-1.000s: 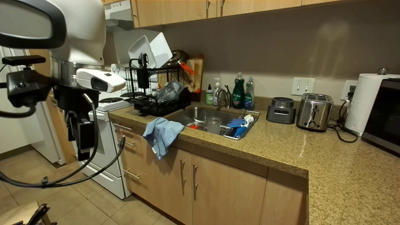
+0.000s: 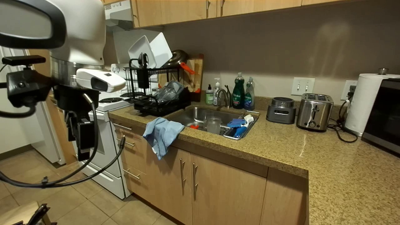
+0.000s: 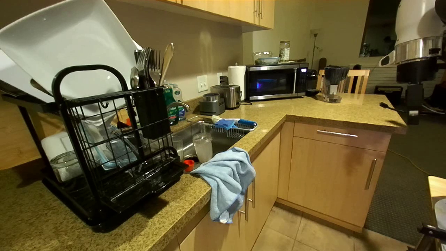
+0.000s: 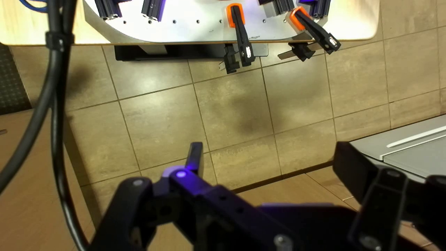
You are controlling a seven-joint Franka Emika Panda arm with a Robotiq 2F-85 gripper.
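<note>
In the wrist view my gripper stands open above the tiled floor, its two fingers far apart, with floor, cabinet fronts and a metal plate with orange and black clamps visible beyond the gap. Seen in exterior view 1, the gripper [image 2: 85, 153] points down at the left, in front of the stove and away from the counter. A light blue cloth [image 2: 162, 135] hangs over the counter's front edge by the sink [image 2: 197, 112]. Clear cups [image 2: 214, 125] stand in the sink, near a small red item [image 3: 189, 165]. A caddy at its right edge holds a blue sponge or cloth [image 3: 225, 123] and brush.
A black dish rack [image 3: 100, 209] with white dishes and cutlery stands left of the sink. Soap bottles [image 2: 238, 92], a toaster [image 2: 315, 112], paper towels [image 2: 369, 101] and a microwave [image 3: 276, 81] line the wall. The right counter [image 2: 348, 180] has free room. Cables loop beside my arm.
</note>
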